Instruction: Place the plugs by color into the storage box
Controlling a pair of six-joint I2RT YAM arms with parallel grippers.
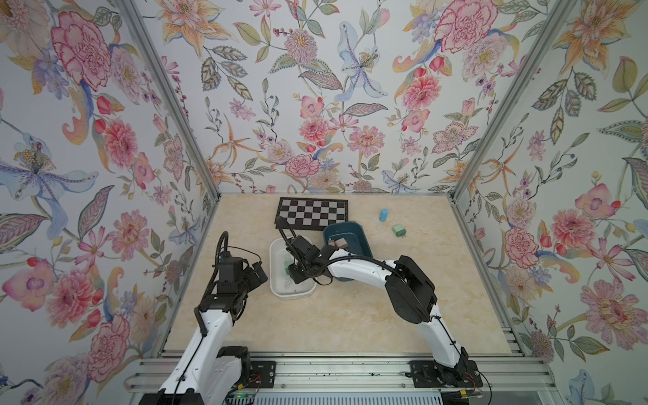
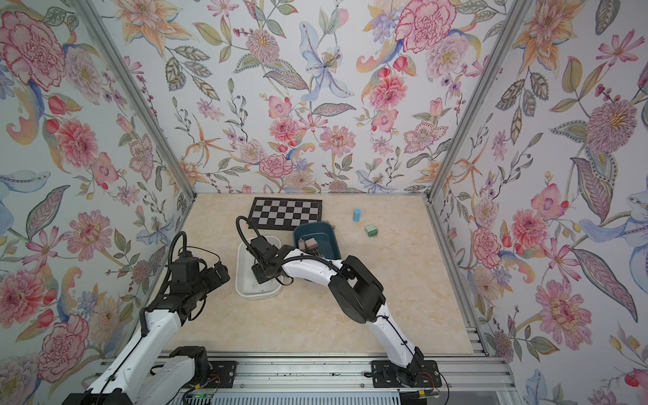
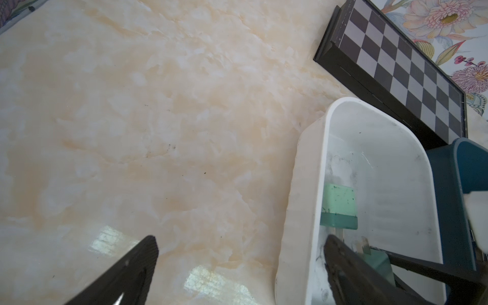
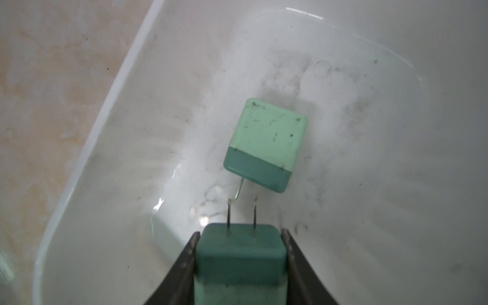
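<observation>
My right gripper is shut on a green plug (image 4: pixel 241 261), its prongs pointing forward, inside or just over the white box (image 4: pixel 96 122). Another green plug (image 4: pixel 267 142) lies on that box's floor, just beyond the held one. A third green plug (image 1: pixel 399 231) rests on the table at the right. Pink plugs (image 1: pixel 339 241) sit in the dark blue box (image 1: pixel 365 236), partly covered by the right arm. My left gripper hangs left of the white box, its fingers wide apart with nothing between them.
Behind the boxes lies a chessboard (image 1: pixel 314 212). A blue cylinder (image 1: pixel 383 214) stands at the back right. Table space is otherwise clear at the right and along the front; the right arm spans the blue box.
</observation>
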